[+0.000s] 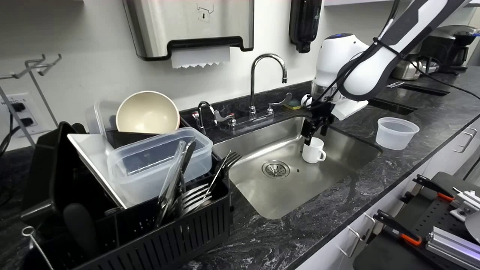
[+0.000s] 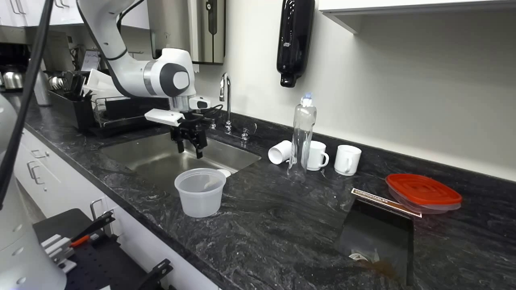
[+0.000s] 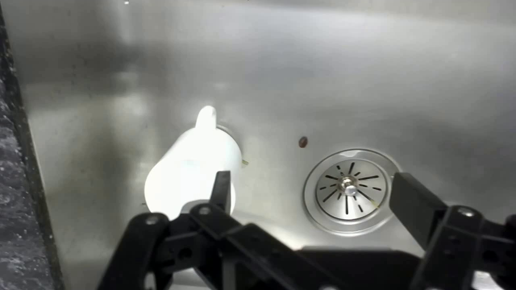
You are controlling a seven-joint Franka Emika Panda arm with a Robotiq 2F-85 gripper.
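A white mug [image 1: 313, 151] stands in the steel sink, right of the drain in exterior view 1, its handle toward the front right. In the wrist view the same mug [image 3: 193, 159] appears left of centre, partly behind one of my finger [image 3: 221, 191] tips. My gripper is open, its fingers wide apart with nothing held, and the drain [image 3: 349, 187] shows below the gap near the other finger. Exterior view 2 has the open gripper [image 2: 189, 149] over the sink; the mug there is mostly hidden behind the clear tub [image 2: 200, 195].
A full dish rack [image 1: 180, 238] borders the sink's left side, and the faucet [image 1: 252, 85] rises behind it. On the counter to the right stand a bottle [image 2: 303, 128], several white mugs [image 2: 347, 160] and a red-lidded container [image 2: 423, 189]. Most of the sink floor is bare.
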